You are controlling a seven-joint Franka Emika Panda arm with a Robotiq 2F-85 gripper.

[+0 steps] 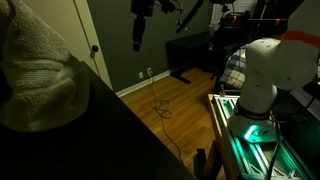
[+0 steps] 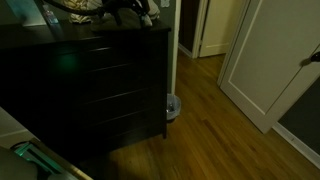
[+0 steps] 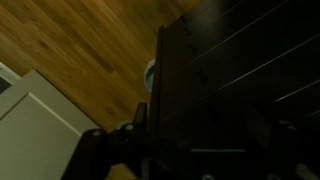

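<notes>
Dark against the grey wall, my gripper (image 1: 140, 44) hangs at the top of exterior view 1, above and beyond the dark tabletop (image 1: 110, 140). In the wrist view, two dark finger shapes rise from the bottom edge with a gap between them, and I see nothing held there. That view looks down past a dark chest of drawers (image 3: 225, 85) to the wooden floor (image 3: 85, 45). A pale cloth-like bundle (image 1: 45, 75) rests on the tabletop at the left. Low light hides the finer detail of the gripper.
The dark drawer unit (image 2: 95, 85) fills the left of exterior view 2, with a pale bin (image 2: 173, 106) on the floor beside it. A white door (image 2: 270, 60) stands to the right. A cable (image 1: 160, 110) trails over the otherwise clear floor.
</notes>
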